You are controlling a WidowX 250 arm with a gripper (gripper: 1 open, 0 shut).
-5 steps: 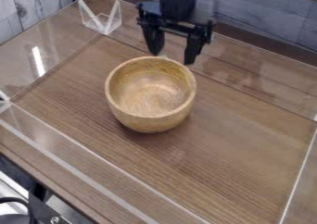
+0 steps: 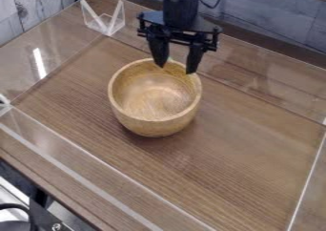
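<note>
A wide wooden bowl [image 2: 154,101] sits on the wooden table [image 2: 242,158], empty as far as it shows. My black gripper [image 2: 176,55] hangs from the back over the bowl's far rim, its two dark fingers pointing down and standing apart, with nothing seen between them. Whether it touches the rim I cannot tell.
Clear plastic pieces stand at the back left [image 2: 105,15] and at the left edge. A dark cable lies beyond the table's lower left corner. The right and front of the table are clear.
Since about a second ago my gripper has come down and forward toward the bowl's far rim. About a second ago it was also low, slightly higher than now. The bowl has not moved.
</note>
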